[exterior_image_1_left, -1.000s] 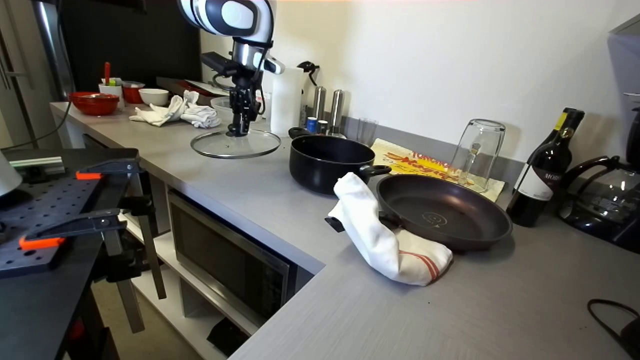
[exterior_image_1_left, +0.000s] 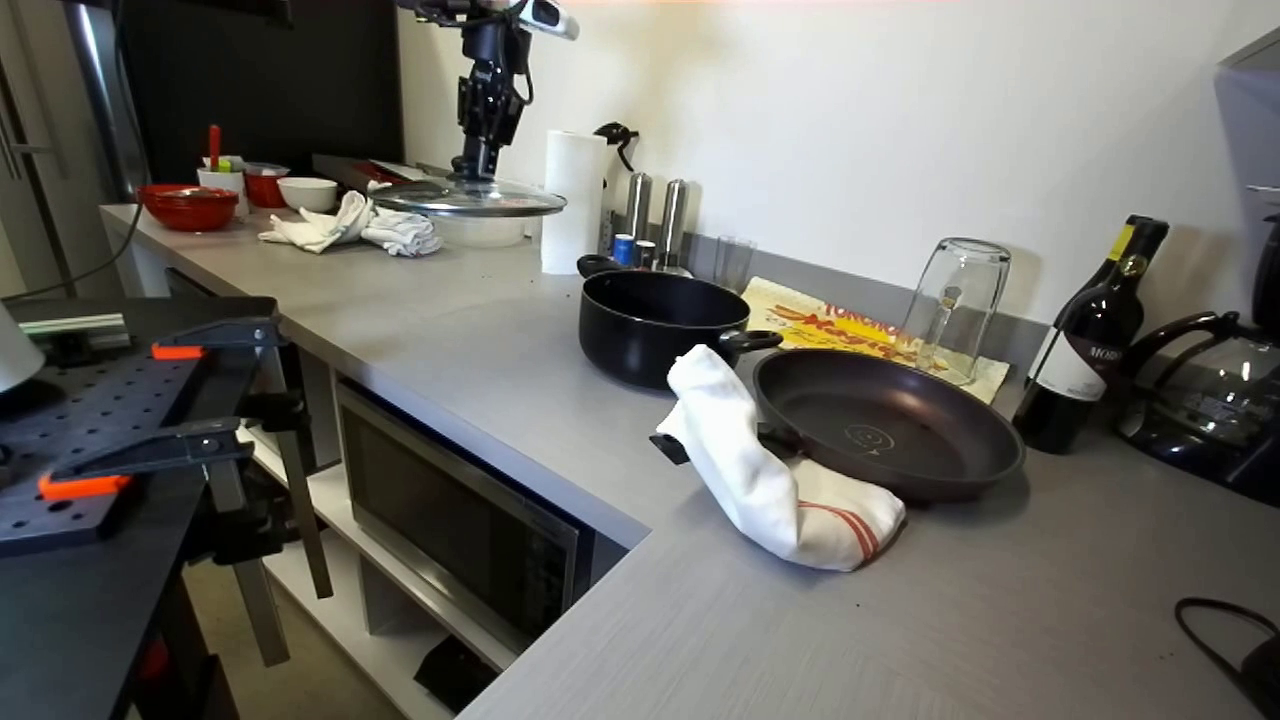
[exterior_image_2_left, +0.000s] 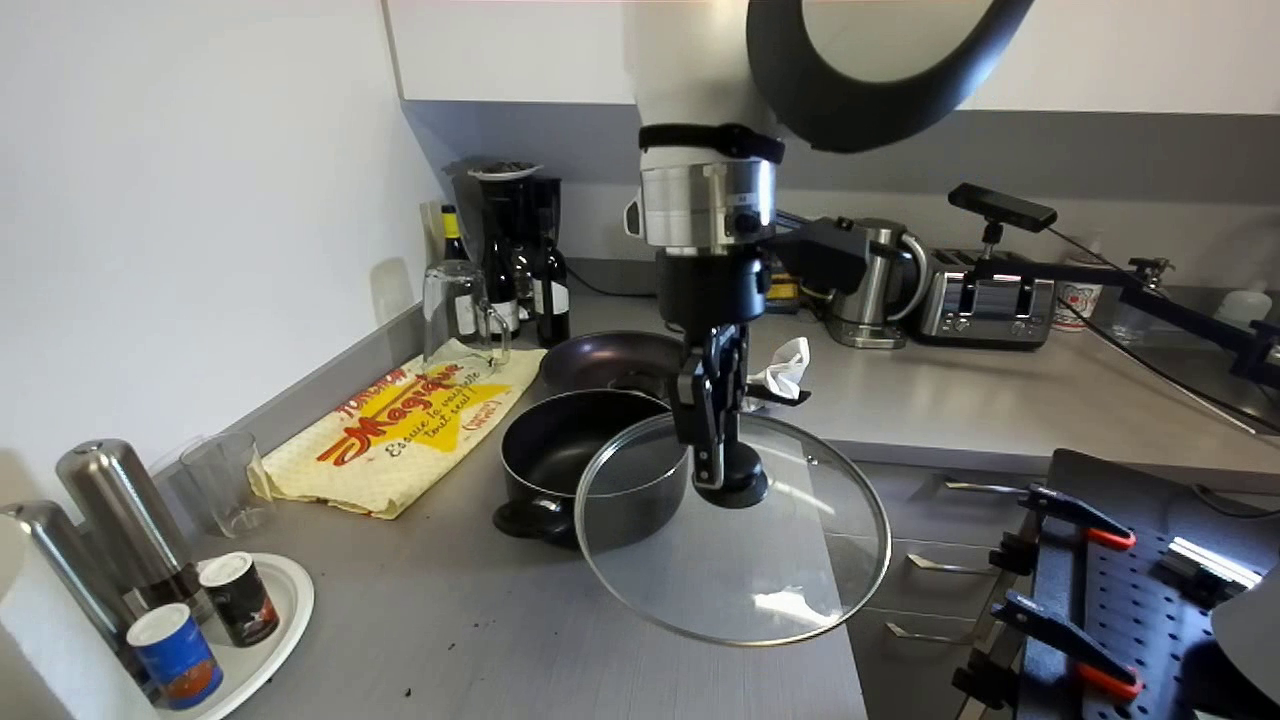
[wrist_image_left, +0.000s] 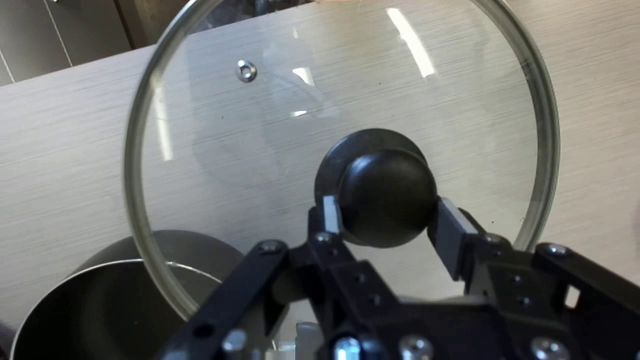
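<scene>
A round glass lid (exterior_image_1_left: 414, 200) with a metal rim hangs in the air above the counter. My gripper is shut on the lid's black knob (wrist_image_left: 393, 189), one finger on each side of it. In the second exterior view the lid (exterior_image_2_left: 804, 540) is roughly level, and its far edge overlaps the pot in the picture. The black pot (exterior_image_1_left: 648, 314) stands uncovered on the counter, with its open mouth also showing at the lower left of the wrist view. Nothing shows inside the part of the pot (wrist_image_left: 108, 318) seen there.
A dark frying pan (exterior_image_1_left: 888, 414) with a white cloth (exterior_image_1_left: 768, 480) over its handle sits beside the pot. Paper towel roll (exterior_image_1_left: 573, 204), steel grinders (exterior_image_1_left: 672, 216) and a glass mug (exterior_image_1_left: 960, 300) line the wall. Counter (exterior_image_2_left: 504, 648) beneath the lid is clear.
The lid has risen from on or close to the counter, carried up by my gripper, and sits slightly left in the first exterior view. The pot, pan and cloth have not moved.
</scene>
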